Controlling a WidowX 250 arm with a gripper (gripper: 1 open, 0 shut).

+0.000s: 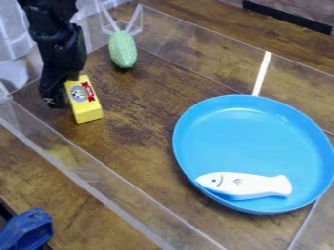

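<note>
My black gripper [61, 83] is at the upper left, lowered just left of a yellow block [88, 109] with a printed label. Its fingertips are dark and hard to make out beside the block, which lies on the wooden floor.
A green corn-like toy [123, 49] lies at the back. A blue plate [229, 137] with a white fish toy [241, 184] fills the right. A blue object [26, 230] is at the lower left. Clear walls edge the wooden surface; its middle is clear.
</note>
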